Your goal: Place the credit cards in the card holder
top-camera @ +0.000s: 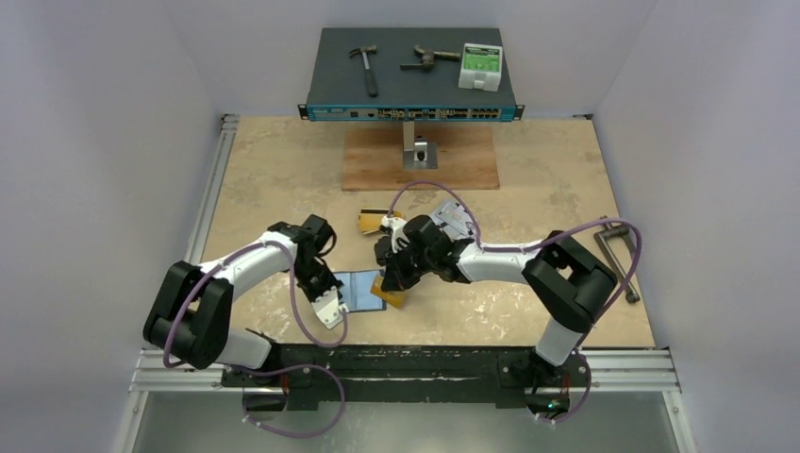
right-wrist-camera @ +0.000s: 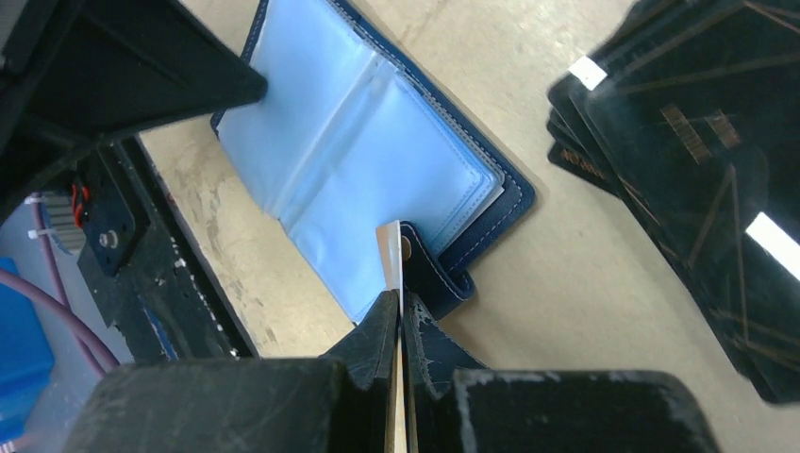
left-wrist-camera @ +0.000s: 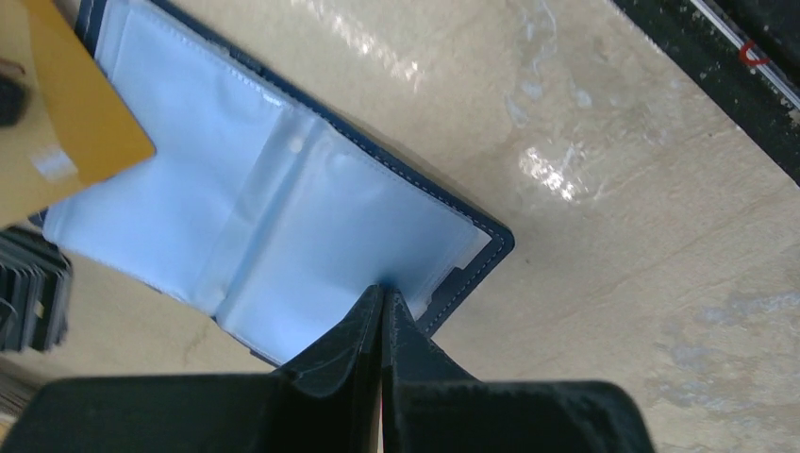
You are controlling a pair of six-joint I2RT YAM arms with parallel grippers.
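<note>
The blue card holder [top-camera: 363, 288] lies open flat on the table, its pale clear pockets [left-wrist-camera: 349, 226] facing up. In the left wrist view my left gripper is shut with its tips at the holder's outer end; whether it pinches the holder I cannot tell. My right gripper is shut on a gold credit card, seen nearly edge-on in the right wrist view. From the left wrist view, the card overlaps the end of the holder away from my left gripper. Whether its lower edge is inside a pocket does not show.
Behind the holder lie a gold card with a black stripe [top-camera: 379, 219] and fanned grey cards [top-camera: 455, 217]. A dark flat stack [right-wrist-camera: 698, 179] fills the right of the right wrist view. A clamp [top-camera: 619, 260] lies at far right. Bare table separates it from the cards.
</note>
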